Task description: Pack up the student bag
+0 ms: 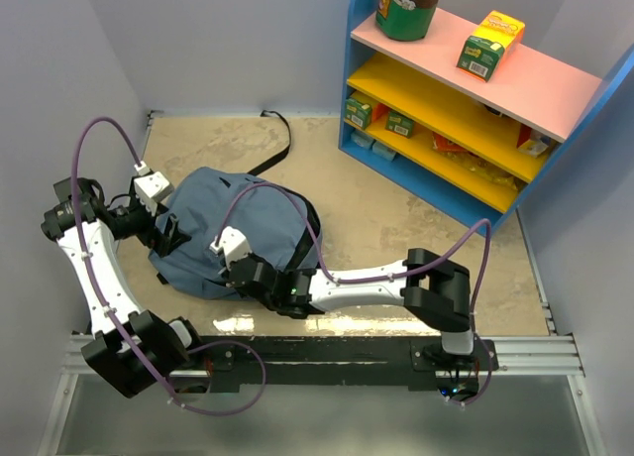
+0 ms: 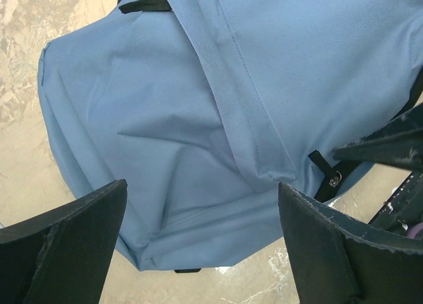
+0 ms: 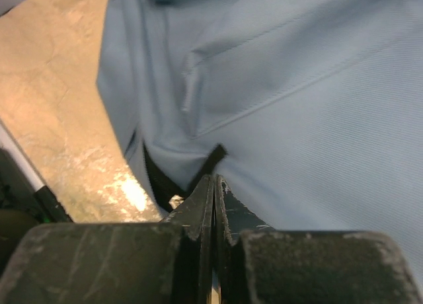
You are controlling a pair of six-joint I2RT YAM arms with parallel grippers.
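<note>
A blue-grey cloth student bag lies flat on the table's left part, its black strap running off toward the back. Over the bag's left side my left gripper stands open, fingers wide apart, with only fabric in sight below the gap. At the bag's front edge is my right gripper, its fingertips together close to a short black zipper tab. No part of the tab clearly shows between those fingers. In the left wrist view the same tab lies beside the right gripper's dark tips.
A blue-framed shelf with pink and yellow boards fills the back right. It bears a yellow-green box, a green-brown bag and several smaller packs. Bare tabletop lies between shelf and student bag. Purple cables loop over both arms.
</note>
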